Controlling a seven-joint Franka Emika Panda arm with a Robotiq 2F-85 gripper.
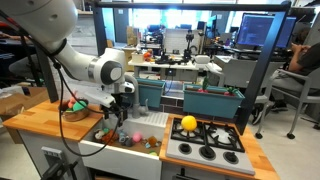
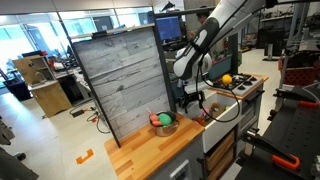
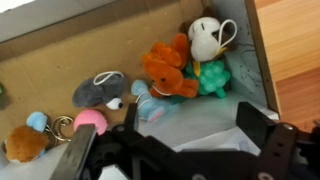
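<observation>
My gripper stands open above a drawer or sink-like box, nothing between its fingers. In the wrist view an orange plush toy lies ahead of the fingertips, with a light-blue toy and a green turtle-like toy close by. A white toy with a loop rests by the box's right wall. Further left are a grey toy, a pink one and a brown-and-blue one. In exterior view 1 the gripper hangs over the box's left part.
A metal pot with colourful items stands on the wooden counter to the left. To the right is a stove with a yellow round object on it. A faucet and teal bins stand behind the box.
</observation>
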